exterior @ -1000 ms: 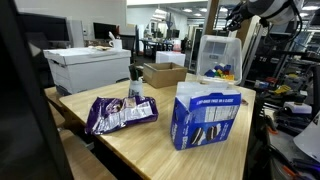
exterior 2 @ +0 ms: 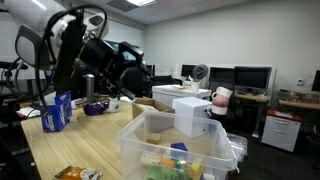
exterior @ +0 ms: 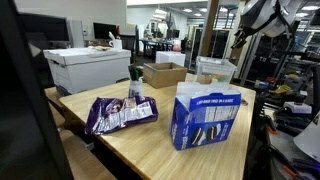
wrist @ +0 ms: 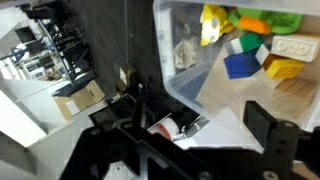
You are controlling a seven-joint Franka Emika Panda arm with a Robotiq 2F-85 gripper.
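My gripper is open, its two dark fingers wide apart at the bottom of the wrist view and nothing held between them. Below it lies the clear plastic bin [wrist: 190,88], with a blue block [wrist: 240,65], a yellow block [wrist: 283,68] and other coloured pieces inside. Exterior view 2 has the bin [exterior 2: 140,135] upright at the table's right side, and the gripper [exterior 2: 138,82] above and left of its rim. From the other side, in exterior view 1, the gripper [exterior: 238,40] is small above the bin [exterior: 214,70], apart from it.
A purple bag [exterior: 122,114] and a blue box [exterior: 203,122] occupy the near table. Farther back stand a can [exterior: 136,82] and an open cardboard box [exterior: 164,76]. Beside the bin lies an orange-brown packet [exterior 2: 77,173]. Bare wood [exterior: 140,145] shows at the front.
A second ago the bin stood taller and tilted, its coloured contents showing; it now sits lower and level. The gripper has come down a little in exterior view 1.
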